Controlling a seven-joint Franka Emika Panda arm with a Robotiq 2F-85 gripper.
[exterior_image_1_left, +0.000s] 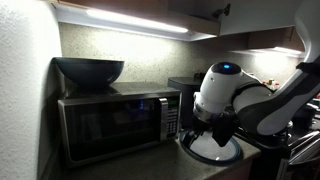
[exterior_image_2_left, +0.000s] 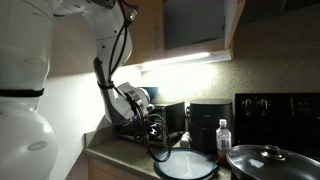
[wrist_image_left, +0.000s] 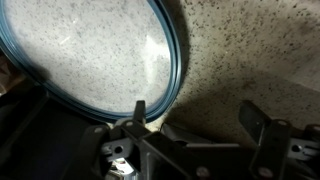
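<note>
A round, pale disc with a blue-grey rim, like a plate or glass lid (exterior_image_1_left: 210, 153), lies flat on the counter to the right of the microwave. Its rim fills the upper left of the wrist view, where the disc (wrist_image_left: 90, 45) looks speckled like the counter. My gripper is open, its fingers apart with nothing held between them. One finger is close to the disc's rim in that view, the other over bare counter; whether anything touches cannot be told. In exterior view 1 the dark gripper covers part of the disc's far side.
A microwave (exterior_image_1_left: 110, 127) with a dark bowl (exterior_image_1_left: 88, 72) on top stands to the left. Behind the disc is a black appliance (exterior_image_2_left: 209, 120). A bottle (exterior_image_2_left: 223, 137) and a lidded pan (exterior_image_2_left: 275, 162) are to its right. Cabinets (exterior_image_1_left: 150, 12) hang above.
</note>
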